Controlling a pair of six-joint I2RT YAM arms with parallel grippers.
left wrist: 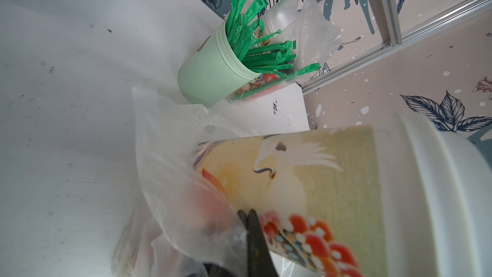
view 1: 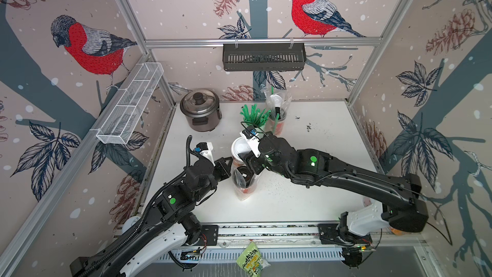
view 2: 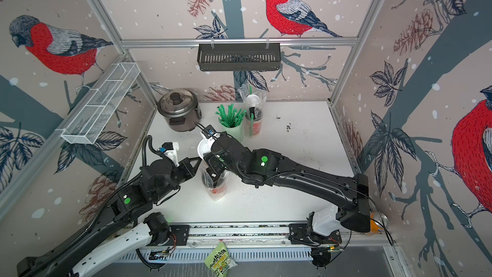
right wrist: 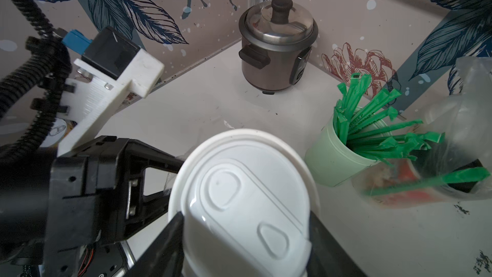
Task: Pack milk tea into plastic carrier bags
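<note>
My right gripper is shut on a paper milk tea cup with a white lid (right wrist: 241, 184), printed with a bird and red flowers (left wrist: 292, 174). It is held over a clear plastic bag (view 1: 243, 187) standing at the table's centre, with something dark inside; in the left wrist view the cup's bottom is behind the bag's plastic (left wrist: 169, 169). My left gripper is shut at the bag's edge beside the cup; whether plastic lies between its fingers is hard to tell.
A rice cooker (view 1: 200, 110) stands back left, beside a green cup of wrapped straws (right wrist: 338, 148). Right of these straws, a bagged cup with a straw (view 1: 276, 118) stands at the back. The table's right side (view 1: 328, 138) is clear.
</note>
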